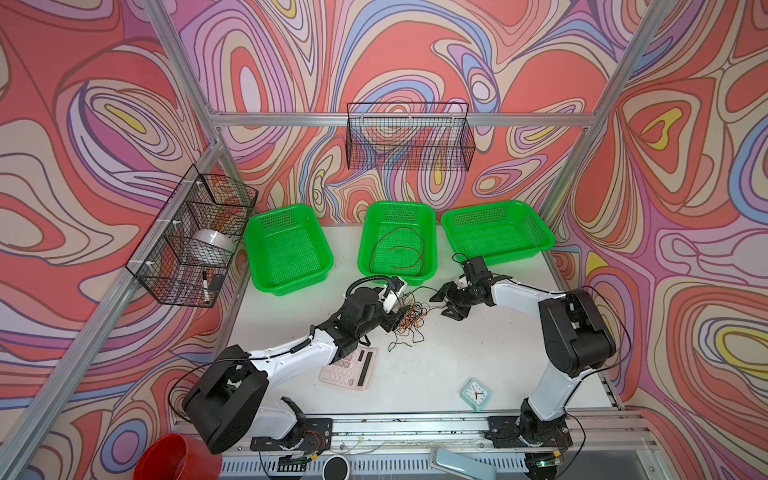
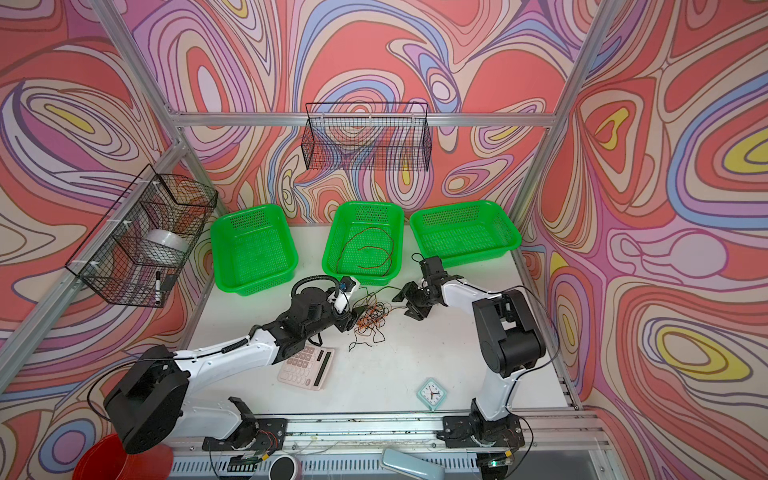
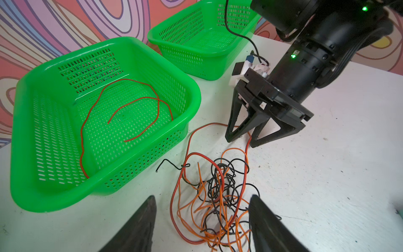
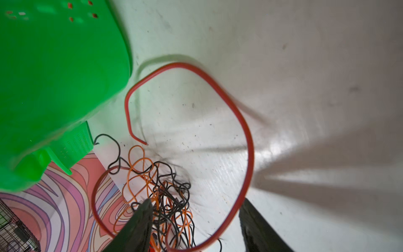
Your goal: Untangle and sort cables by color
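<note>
A tangle of orange and black cables lies on the table in front of the middle green bin. A thicker red cable loops out of it; in the right wrist view it arches up and runs between my right fingers, passing close to the right one. My right gripper is open over the loop, at the tangle's right side. My left gripper hangs at the tangle's left, its fingers wide apart; in the left wrist view the tangle appears between its fingers. A red cable rests inside the middle bin.
An empty green bin stands at the left and another at the right. A pink calculator lies near the left arm, a small clock near the front edge. The front right of the table is clear except for the small clock.
</note>
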